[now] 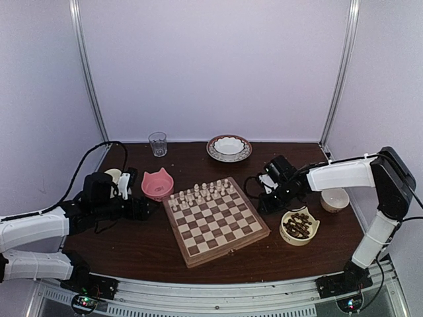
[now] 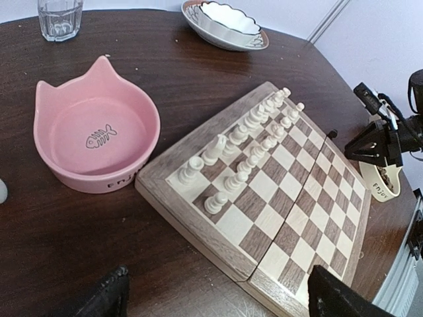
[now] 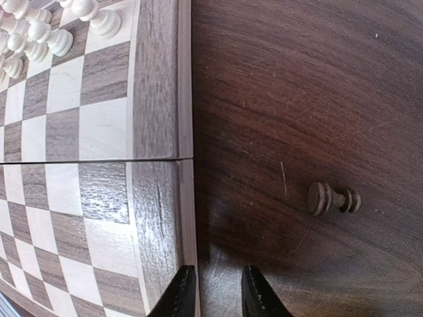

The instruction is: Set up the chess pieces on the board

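Observation:
The wooden chessboard lies at a slant mid-table. White pieces stand in two rows along its far side, and the rest of the squares are bare. In the right wrist view a dark piece lies on its side on the table, right of the board. My right gripper is low beside the board's right edge, its fingers narrowly apart with nothing between; the left finger overlaps that edge in view, though contact is unclear. My left gripper stands wide open and empty, left of the board.
A cream bowl of dark pieces stands right of the board, with a white bowl behind it. The pink cat bowl is close to the board's far left corner. A glass and stacked plates stand at the back.

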